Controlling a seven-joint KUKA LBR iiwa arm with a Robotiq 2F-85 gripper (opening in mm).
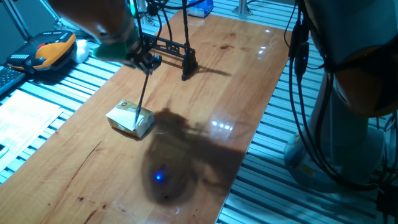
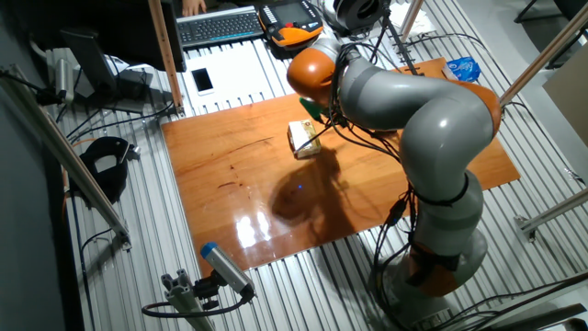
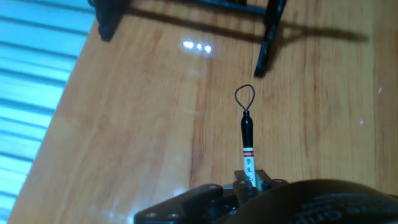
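In the wrist view, my gripper is shut on a slim stick tool [image 3: 247, 134]. Its upper end is black with a small wire loop, and below that come a red band and a white label with dark characters. From the gripper [image 1: 151, 65] in exterior view 1, the thin shaft slants down in front of a small white and yellow-brown box [image 1: 129, 118]. Whether its lower tip touches the box I cannot tell. That same box [image 2: 303, 138] rests on the wooden board in exterior view 2, where the arm hides most of the gripper.
A black rack [image 1: 169, 48] stands on the board [image 1: 205, 93] behind the gripper. At the left are an orange and black device [image 1: 46, 53] and paper sheets [image 1: 25, 121]. A blue packet [image 1: 200, 7] lies at the back. Bare wood surrounds the box.
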